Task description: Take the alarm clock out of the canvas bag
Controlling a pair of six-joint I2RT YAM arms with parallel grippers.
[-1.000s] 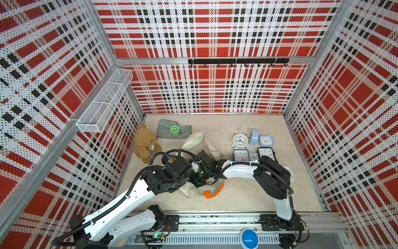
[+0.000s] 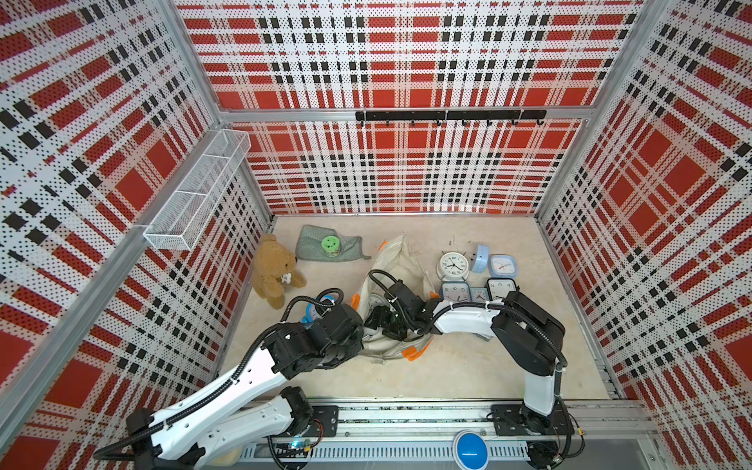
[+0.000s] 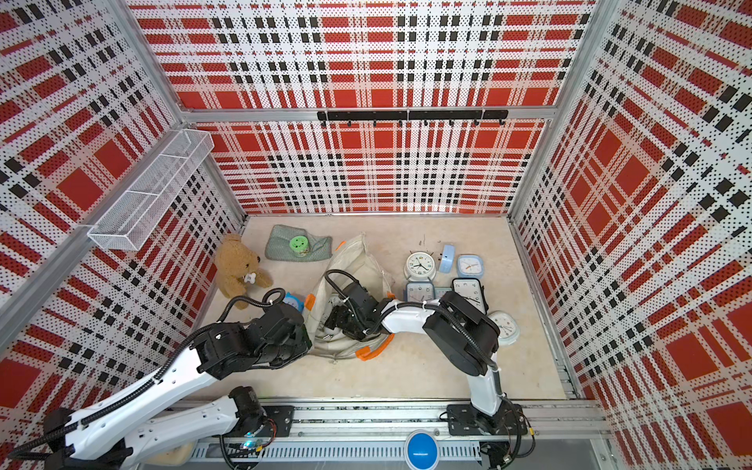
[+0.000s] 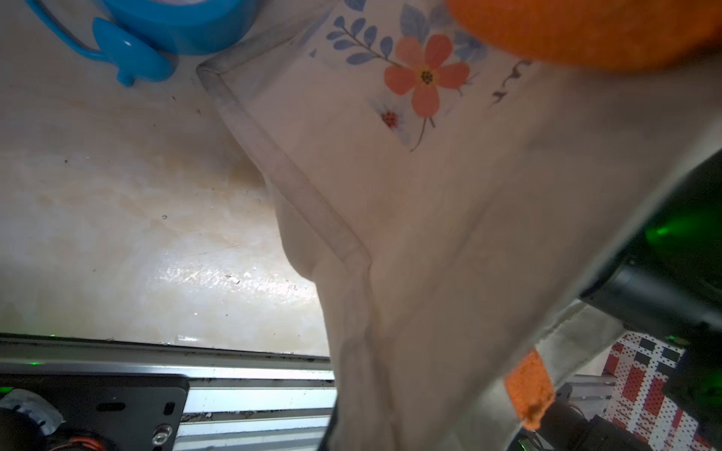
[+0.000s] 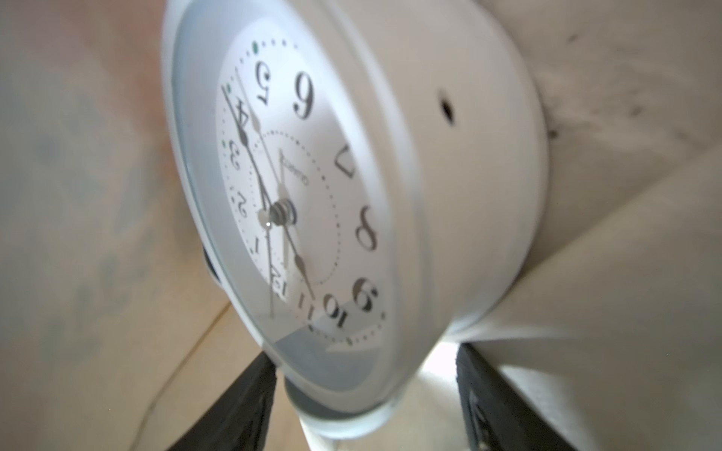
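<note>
The beige canvas bag (image 2: 403,258) with orange handles lies mid-table, its mouth spread. In the right wrist view a white round alarm clock (image 5: 481,150) rests inside it, tilted, its dial numerals upside down. My right gripper is inside the bag with fingers apart; the clock's lower rim is by the left finger (image 5: 244,406), with a gap before the right one. At the bag's left side is my left gripper (image 2: 364,337), shut. Flowered canvas (image 4: 421,188) gathers toward it in the left wrist view and hides its fingertips.
Several clocks stand right of the bag, including a white twin-bell one (image 2: 453,266) and a blue one (image 2: 502,265). A blue clock (image 4: 195,26) is close to the bag's left. A teddy bear (image 2: 274,270) and a grey-green cloth (image 2: 313,243) are farther left.
My right gripper has moved slightly right and back, and the bag's back panel has shifted right and risen. More of the bag's mouth shows. My left arm has hardly moved.
</note>
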